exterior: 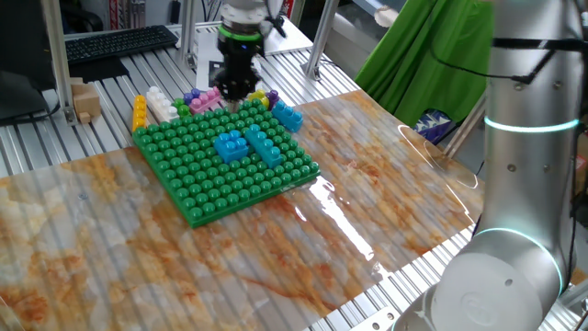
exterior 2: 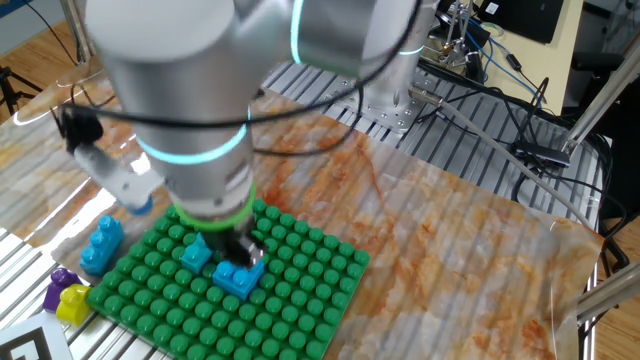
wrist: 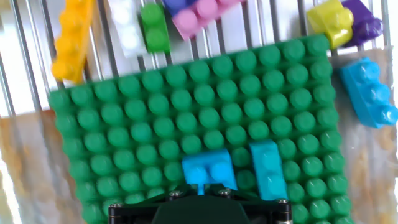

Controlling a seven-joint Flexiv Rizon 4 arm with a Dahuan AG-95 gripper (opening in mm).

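A green studded baseplate holds two blue bricks, a squat one and a long narrow one. My gripper is above the plate's back edge in exterior view 1, pointing down. From the wrist view, the dark gripper fills the bottom centre and overlaps the near side of the squat blue brick; the narrow one lies just right of it. No brick shows clearly between the fingers, and their spacing is too dark to judge. The arm covers part of the plate in exterior view 2.
Behind the plate lie loose bricks: orange, white, green, pink, yellow and purple. Another blue brick sits off its right side. The marbled sheet in front is clear.
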